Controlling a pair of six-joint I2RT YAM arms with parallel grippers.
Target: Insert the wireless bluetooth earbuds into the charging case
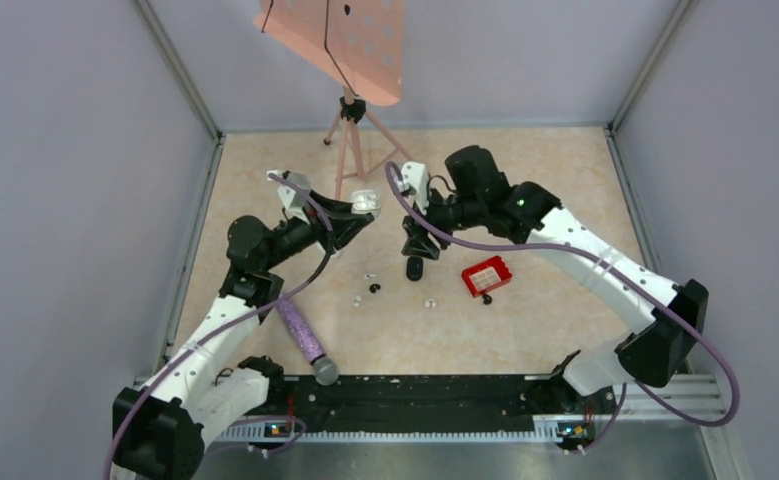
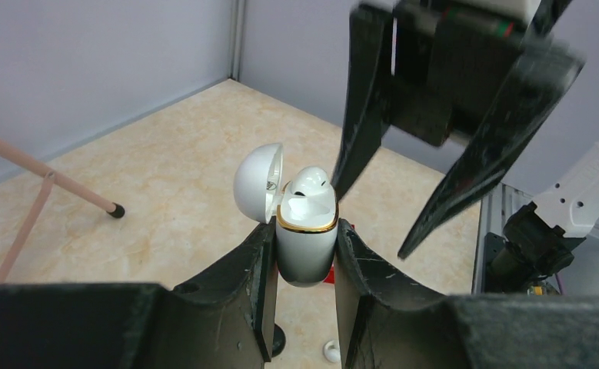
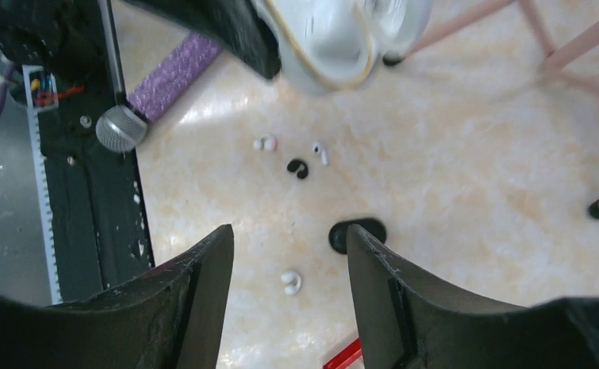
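Observation:
My left gripper is shut on the white charging case point(image 2: 305, 244), its lid point(image 2: 256, 183) open and white shapes visible in the top. My right gripper is open, nothing between its fingers, raised just beyond the case, right of it in the top view. On the tabletop lie small white earbuds point(image 1: 430, 302), more small white pieces point(image 1: 356, 301), small black earbuds point(image 1: 374, 288) and a dark oval case point(image 3: 357, 234).
A red box point(image 1: 485, 275) sits at the right. A purple microphone point(image 1: 302, 332) lies at the left front. A pink tripod point(image 1: 349, 140) stands at the back. Bare table lies around the small pieces.

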